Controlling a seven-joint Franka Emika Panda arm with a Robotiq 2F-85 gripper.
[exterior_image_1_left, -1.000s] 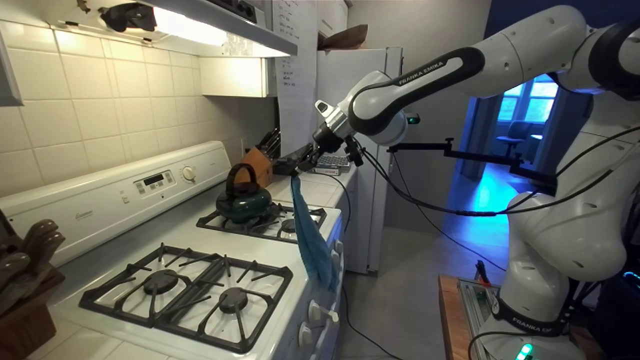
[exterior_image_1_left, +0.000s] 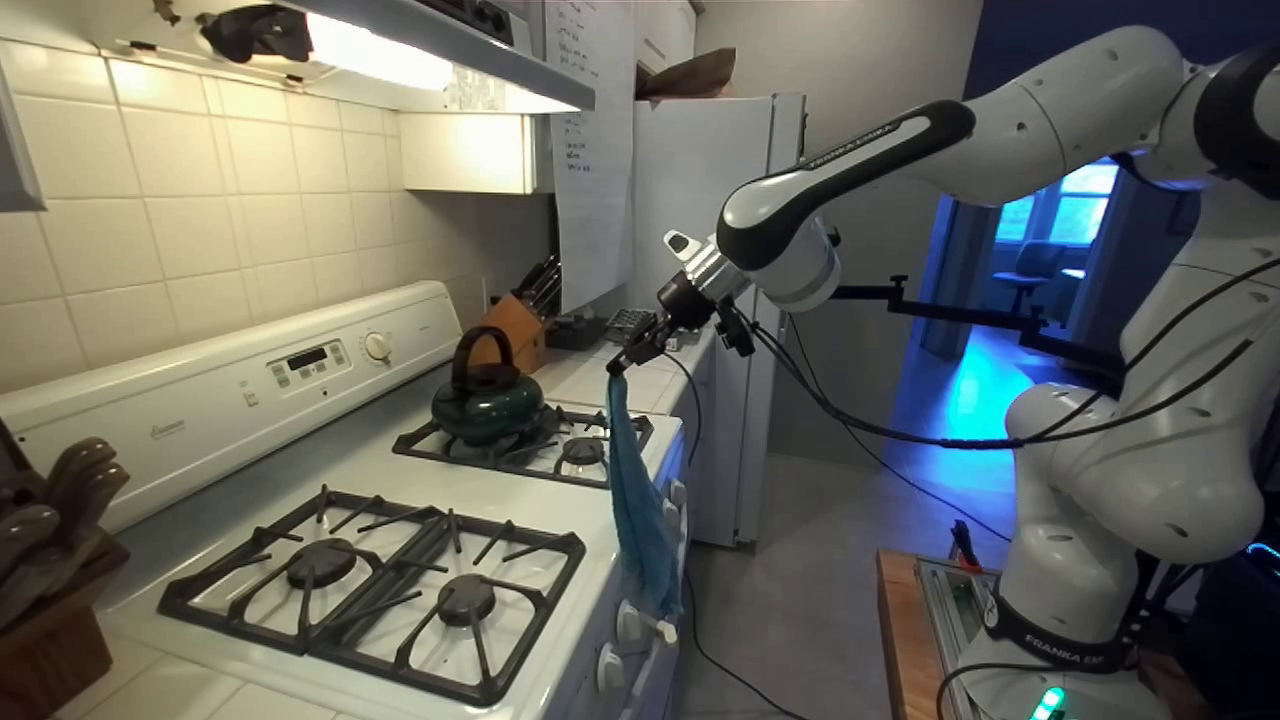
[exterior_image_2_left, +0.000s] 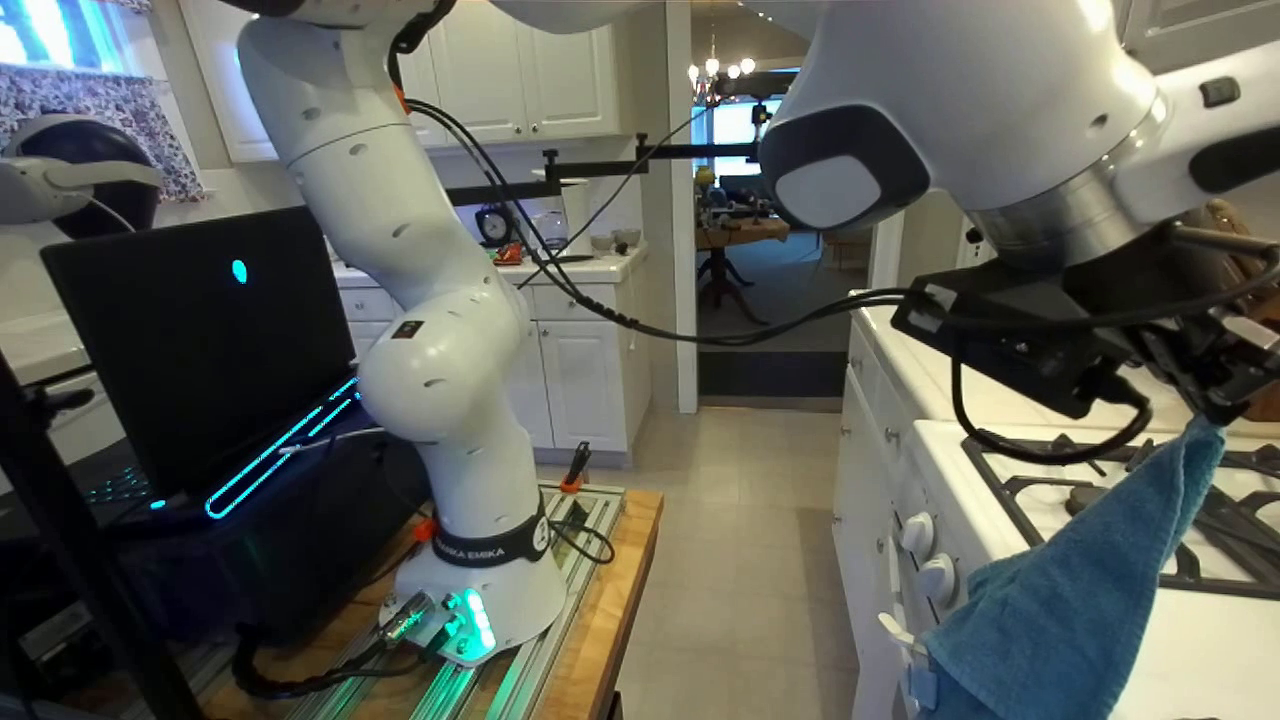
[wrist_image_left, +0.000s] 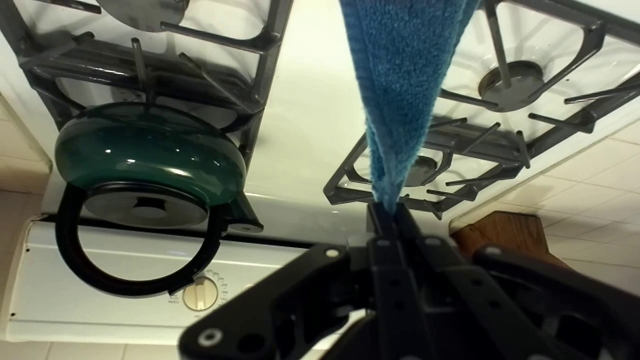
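A blue towel (exterior_image_1_left: 639, 492) hangs from my gripper (exterior_image_1_left: 618, 365), which is shut on its gathered upper corner. In the wrist view the fingertips of the gripper pinch the narrow end of the towel (wrist_image_left: 405, 72). From exterior view 2 the towel (exterior_image_2_left: 1092, 576) slants down from the gripper (exterior_image_2_left: 1218, 408) over the stove's front edge, spreading wider toward its lower end. That lower end reaches the oven handle (exterior_image_2_left: 900, 632) at the stove front; whether it is looped over the handle cannot be told.
A dark green kettle (exterior_image_1_left: 486, 402) sits on the far rear burner. Black grates (exterior_image_1_left: 372, 588) cover the near side of the white stove. Knife blocks stand on the counter behind (exterior_image_1_left: 516, 334) and at near left (exterior_image_1_left: 54, 576). Open floor (exterior_image_1_left: 768, 576) lies between stove and robot base.
My gripper has moved right and slightly down, toward the stove's front edge. The towel came along in its grasp and now hangs more steeply, its lower end lower.
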